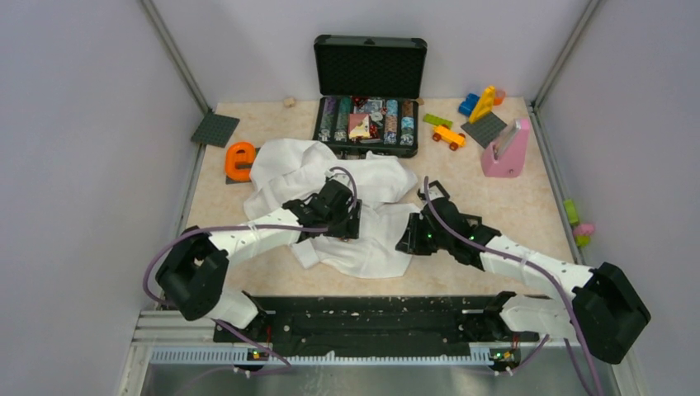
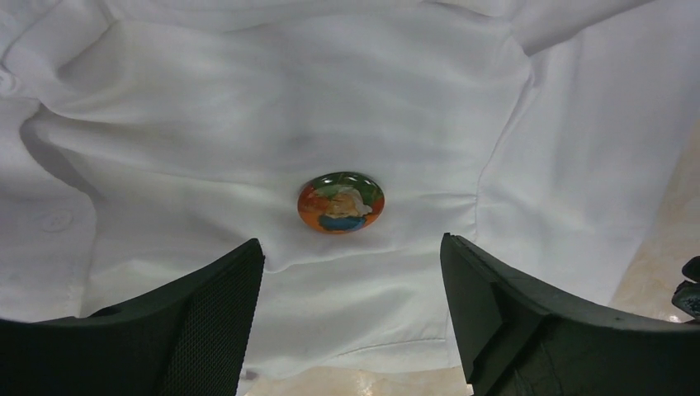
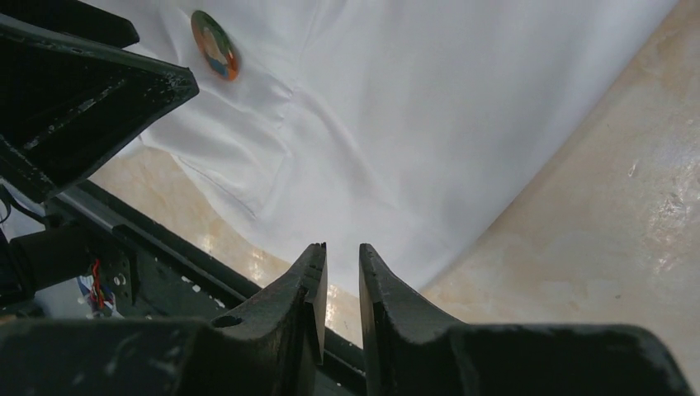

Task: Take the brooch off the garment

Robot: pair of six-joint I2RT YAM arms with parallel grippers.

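On the white garment (image 1: 376, 260) lies an oval brooch (image 2: 341, 203) with a painted green, orange and blue face, flat against the cloth. My left gripper stands open above the garment, its fingers on either side of the brooch's line and not touching it. From the top, that gripper hides most of the brooch. In the right wrist view, the brooch (image 3: 215, 45) shows just beyond a left gripper finger (image 3: 99, 95). My right gripper is open by a narrow gap over the garment's right edge, nothing between its fingertips.
An open black case (image 1: 369, 148) stands at the back beyond the garment. An orange letter-shaped piece (image 1: 240, 161) is at the left; toy blocks and a pink object (image 1: 506, 153) are at the right. Bare table (image 1: 520, 206) lies right of the cloth.
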